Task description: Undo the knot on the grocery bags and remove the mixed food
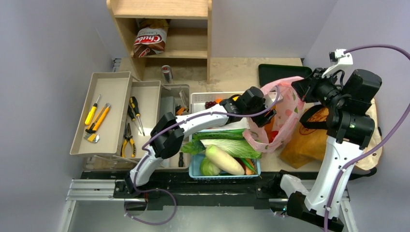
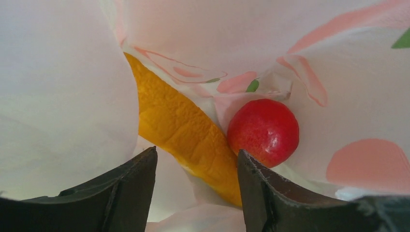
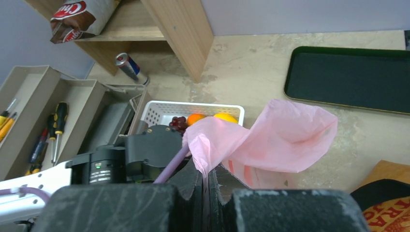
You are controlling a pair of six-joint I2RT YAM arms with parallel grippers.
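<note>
The pink bag (image 1: 289, 106) stands untied, its mouth wide toward the left. Its edge is pinched in my right gripper, which is shut with the thin plastic bunched between its fingers. My left gripper is inside the bag mouth, fingers parted, holding nothing. In the left wrist view a long orange-yellow item (image 2: 188, 130) lies slanted across the bag's bottom, running down behind the right finger. Touching its upper right side is a shiny red round fruit or vegetable (image 2: 263, 133). The left fingertips are hidden by the arm in the top view.
A white basket (image 3: 193, 105) with fruit sits left of the bag, in front of it a blue basket (image 1: 225, 178) of vegetables. A green tray (image 3: 348, 79) lies empty at the back. The brown bag (image 1: 304, 147) stands at the right, the toolbox (image 1: 111, 116) at the left.
</note>
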